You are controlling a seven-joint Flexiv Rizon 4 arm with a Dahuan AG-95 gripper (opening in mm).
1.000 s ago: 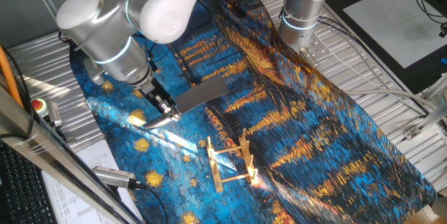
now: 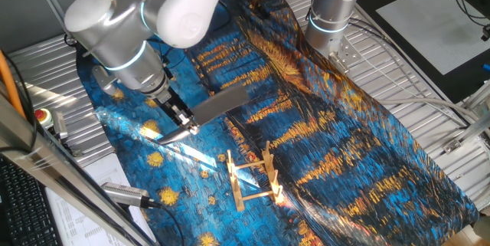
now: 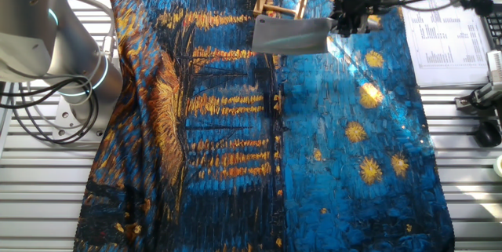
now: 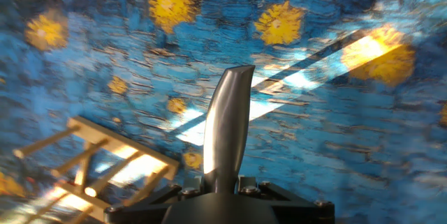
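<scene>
My gripper (image 2: pixel 188 126) is shut on a metal cleaver (image 2: pixel 220 103), held above the blue patterned cloth. In exterior view 1 the broad blade points to the upper right and the handle juts out to the lower left. The blade (image 3: pixel 292 36) shows flat and wide in exterior view 2, left of the gripper (image 3: pixel 351 21). From the wrist, only the steel handle (image 4: pixel 228 119) rises between the fingers; the blade is out of sight. A wooden rack (image 2: pixel 254 180) stands on the cloth, below and to the right of the gripper in exterior view 1, apart from the cleaver.
The cloth (image 2: pixel 344 146) covers most of the table and is rumpled toward my own arm's base (image 2: pixel 328 35). A grey cabled device (image 2: pixel 125 194), printed paper (image 2: pixel 84 192) and a keyboard (image 2: pixel 23 208) lie at the lower left. Much cloth is bare.
The arm and the cleaver have shifted only slightly, and the blade's tilt has altered a little. The rack has stayed in place, and the grip on the cleaver is kept.
</scene>
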